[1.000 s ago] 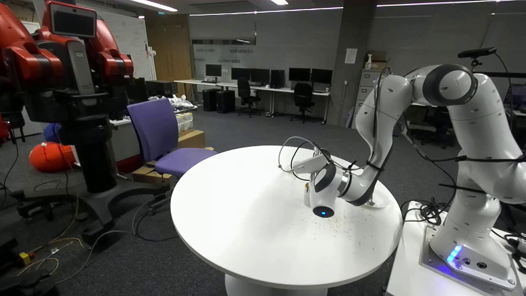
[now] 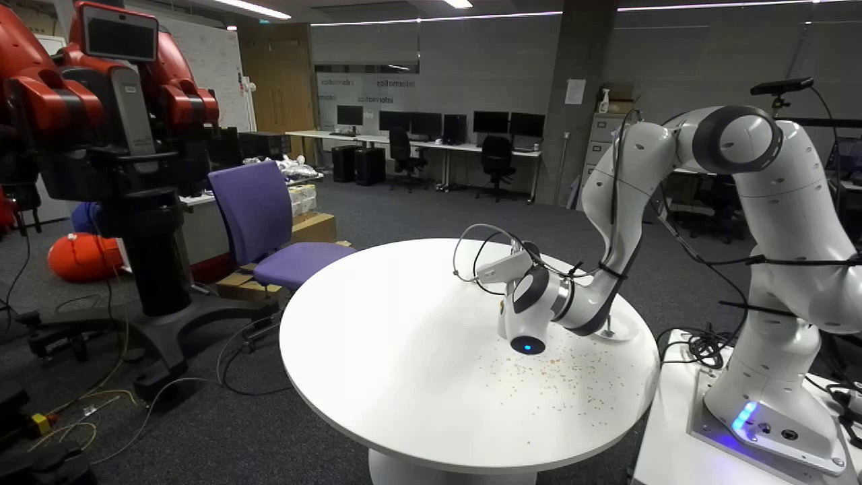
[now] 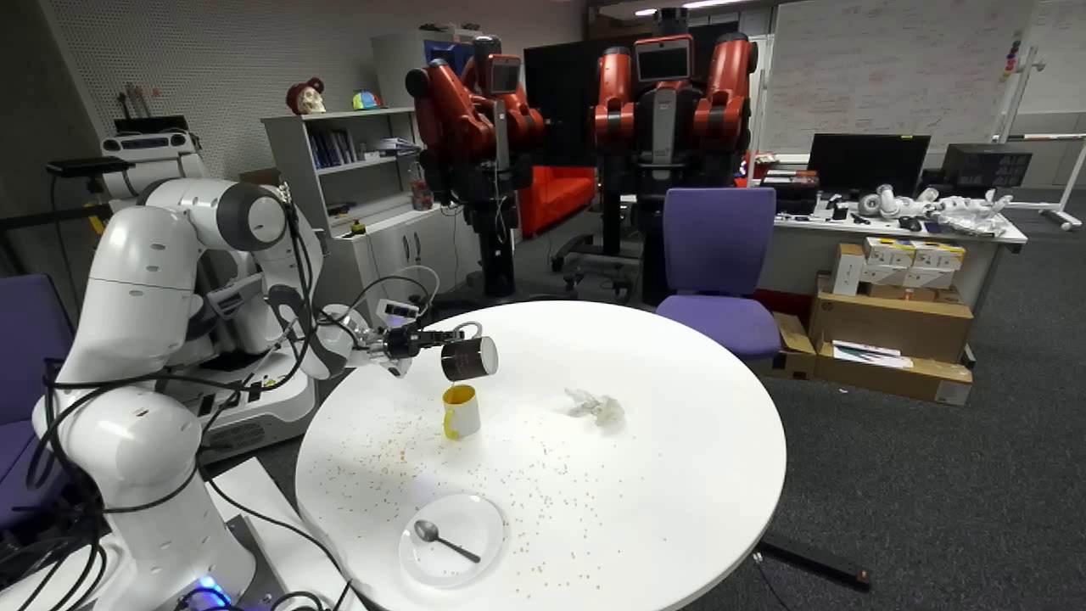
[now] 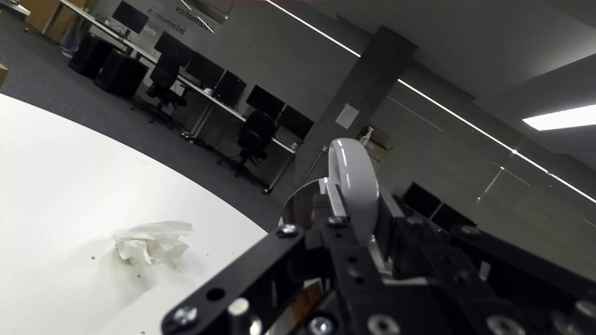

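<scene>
My gripper (image 3: 455, 335) is shut on the pale handle (image 4: 353, 167) of a dark mug (image 3: 465, 361). This mug is tipped on its side in the air, a white round end turned to the right in exterior view 2. Just below it a white mug with a yellow inside and handle (image 3: 463, 416) stands upright on the table. Small grains (image 2: 553, 377) lie scattered over the tabletop around that mug and beyond. Whether any are inside either mug cannot be seen. In exterior view 1 the arm hides most of both mugs.
A white plate (image 3: 484, 558) with a spoon (image 3: 445, 540) rests near the table's edge on the robot's side. Crumpled white paper (image 3: 601, 408) lies further in. The far side of the round table (image 3: 702, 428) is largely bare.
Many more grains are spread over the tabletop now, reaching further toward the near edge in exterior view 1. The hand has shifted very slightly to the left there.
</scene>
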